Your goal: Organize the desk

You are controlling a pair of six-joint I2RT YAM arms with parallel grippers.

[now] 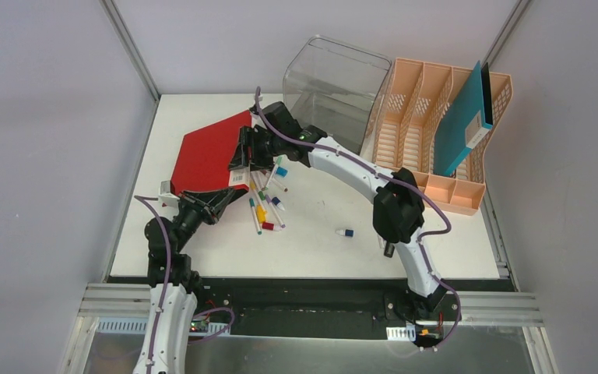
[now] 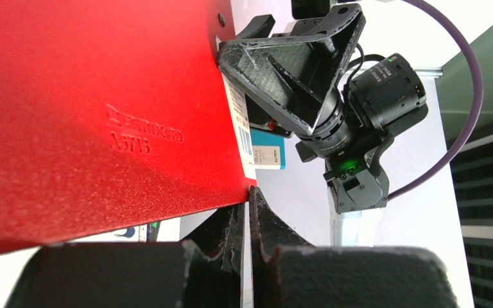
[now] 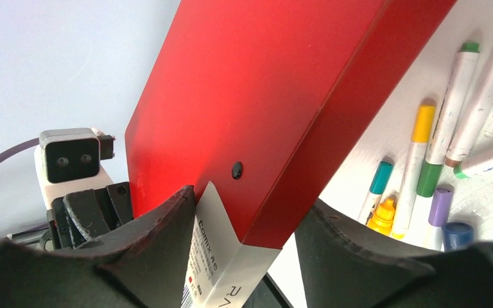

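Note:
A red binder (image 1: 202, 152) with a white spine label is raised at the left-centre of the desk. My left gripper is shut at the binder's lower edge; whether the edge is between its fingertips is unclear. My right gripper straddles the labelled spine end from the other side, fingers part apart, contact unclear. Loose markers (image 3: 443, 115) and small bottles (image 3: 382, 215) lie under and beside the binder.
A clear bin (image 1: 327, 62) stands at the back centre. A peach organizer (image 1: 409, 109) holding a teal binder (image 1: 459, 125) is at the back right. The front right desk is mostly clear, with a small blue-capped item (image 1: 345, 232).

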